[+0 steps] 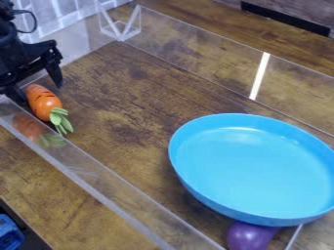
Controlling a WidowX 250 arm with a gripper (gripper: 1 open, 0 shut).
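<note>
My black gripper (37, 78) is at the far left edge, partly out of frame, low over the upper end of an orange toy carrot (43, 102) with pale green leaves. The carrot lies beside the clear side wall. Whether the fingers grip it or only surround it cannot be told.
A large blue plate (251, 162) fills the right side, with a purple toy vegetable (249, 235) at its near edge. Clear walls (104, 190) border the wooden surface. The middle is clear. A blue object (6, 232) shows at the lower left.
</note>
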